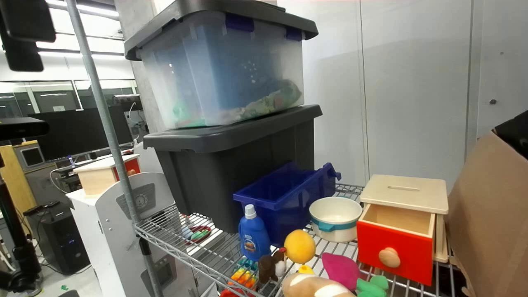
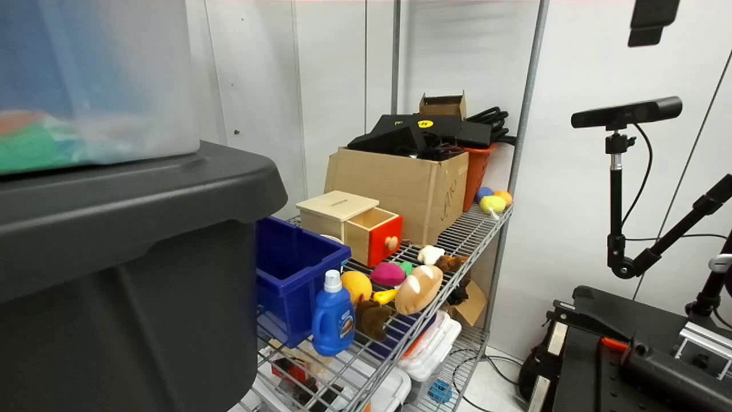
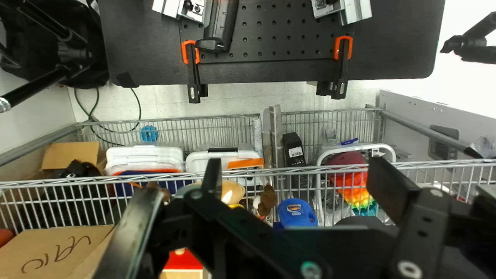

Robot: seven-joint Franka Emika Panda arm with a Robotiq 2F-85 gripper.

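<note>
In the wrist view my gripper stands open, its two dark fingers wide apart and nothing held between them. Past it, lower down, is the wire shelf with toys and a blue detergent bottle (image 3: 297, 211). Both exterior views show a part of the gripper. A wooden box with a red-fronted drawer (image 1: 394, 250) sits on the shelf, its drawer pulled out and empty as far as I can see. Left of it are a cream pot with a teal band (image 1: 336, 218) and an open blue bin (image 2: 291, 257). The white-capped detergent bottle (image 2: 334, 319) stands upright before the bin.
Toys crowd the shelf's front: a yellow ball (image 1: 300, 246), a bread loaf (image 2: 419, 289), a magenta toy (image 1: 341, 270) and others. Stacked storage bins (image 1: 237, 168) block the left end. A cardboard box (image 2: 401, 189) flanks the drawer box.
</note>
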